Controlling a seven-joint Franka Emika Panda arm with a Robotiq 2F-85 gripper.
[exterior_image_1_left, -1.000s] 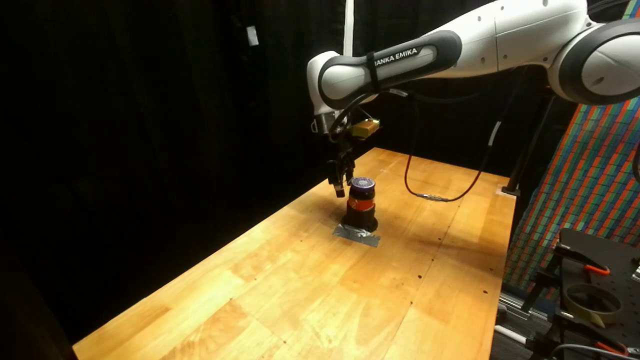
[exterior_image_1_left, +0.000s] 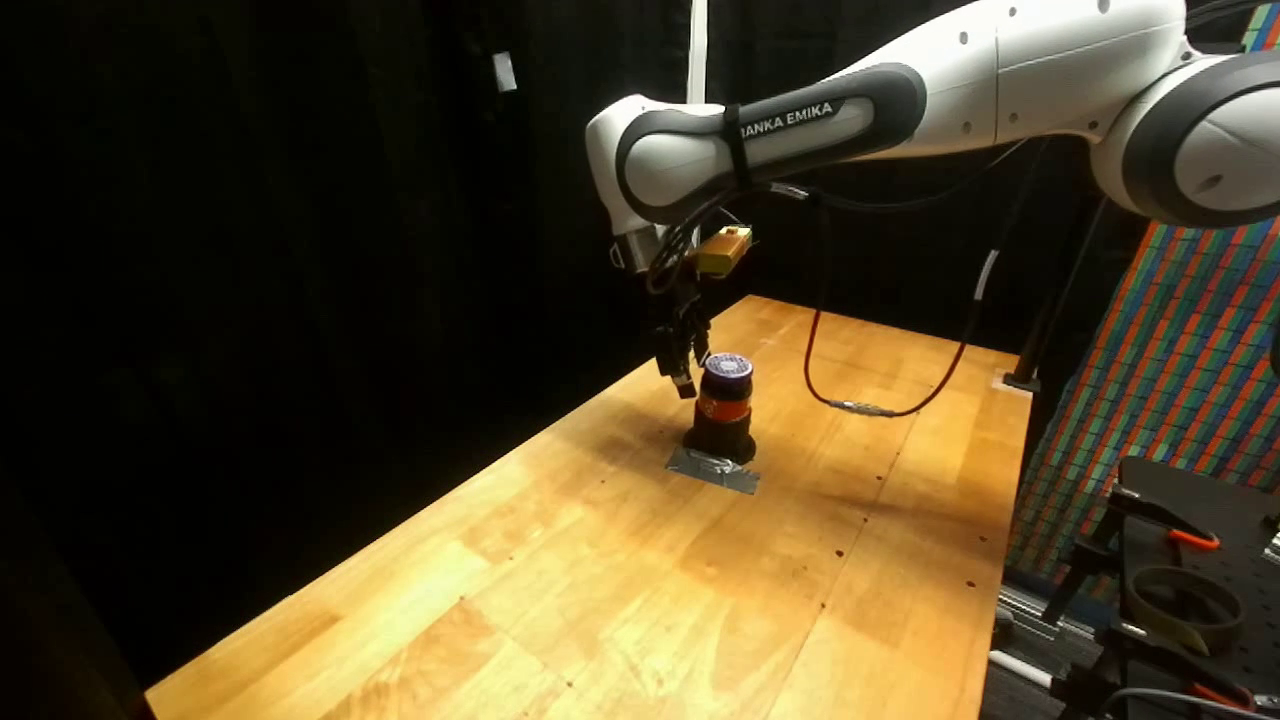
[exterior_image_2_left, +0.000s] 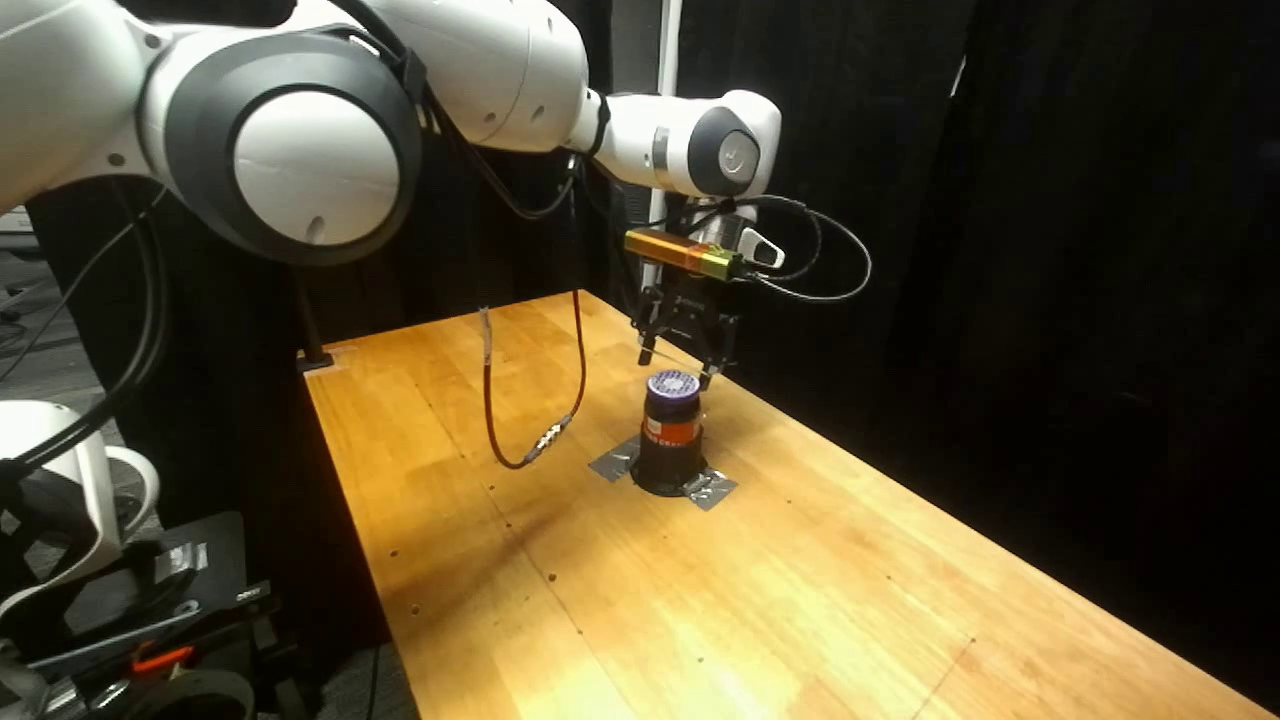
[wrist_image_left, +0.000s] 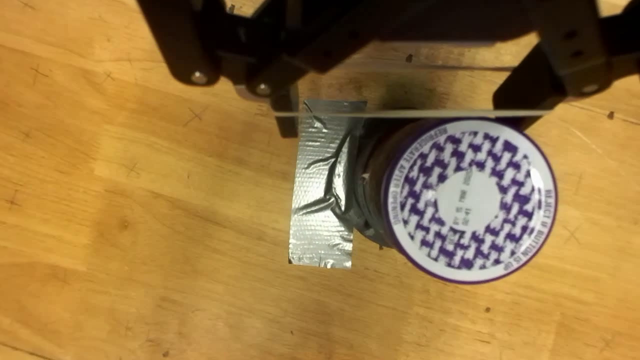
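A dark jar with an orange label (exterior_image_1_left: 723, 409) and a purple-and-white lid (wrist_image_left: 471, 201) stands in a black base (exterior_image_2_left: 667, 466) on the wooden table. Silver tape (wrist_image_left: 321, 198) runs from the base onto the wood. My open gripper is beside the jar's upper part, its fingers wide apart and no jar between them. A thin pale band (wrist_image_left: 384, 113) stretches across from one finger to the other, passing along the lid's edge. Whether band or fingertip touches the lid, I cannot tell. In the second exterior view the gripper (exterior_image_2_left: 675, 364) appears behind the lid.
A red-and-black cable (exterior_image_1_left: 858, 407) loops down from the arm over the table's far part. The near table surface (exterior_image_1_left: 576, 564) is clear. Beyond the table's edge, a black side stand (exterior_image_1_left: 1200, 504) carries clamps and a roll.
The arm's wrist has shifted left in the first exterior view, leaving the gripper more tilted. Its fingertips have moved only slightly. The jar's lid has moved at most a trace.
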